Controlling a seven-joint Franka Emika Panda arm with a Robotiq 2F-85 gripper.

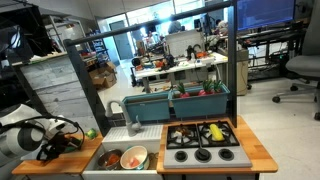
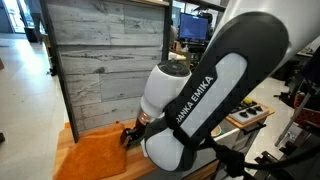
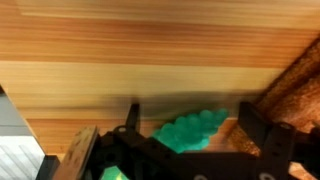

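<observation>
My gripper stands open in the wrist view, one finger on each side of a green, scalloped-edged object (image 3: 192,130). That object is partly cut off by the bottom of the view, and whether the fingers touch it cannot be told. A light wooden piece (image 3: 78,152) shows at lower left, partly behind the gripper. In exterior view 1, the gripper (image 1: 68,146) is low over the left end of the wooden counter (image 1: 100,162); the green object is not clear there.
An orange cloth (image 2: 92,156) lies beside the gripper. A grey plank wall (image 2: 110,75) rises behind it. To the right are a sink (image 1: 112,150) with bowls, a green item (image 1: 91,133) near the wall, and a stove (image 1: 204,148).
</observation>
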